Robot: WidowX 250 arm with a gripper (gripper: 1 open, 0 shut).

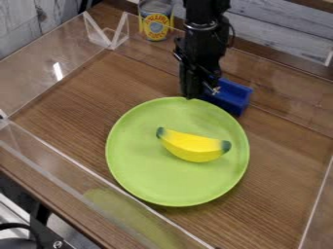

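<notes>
The black gripper (193,86) hangs from the top centre of the view, low over the wood just behind the green plate. It looks shut, with nothing visible between its fingers. A yellow banana (193,146) lies on the green plate (154,179). A blue block (232,97) sits right of the gripper, partly behind it.
A can with a yellow label (156,23) stands at the back left, near clear plastic edges. The wooden table (78,102) has free room left of the plate and to its right. Cables lie outside the front left edge.
</notes>
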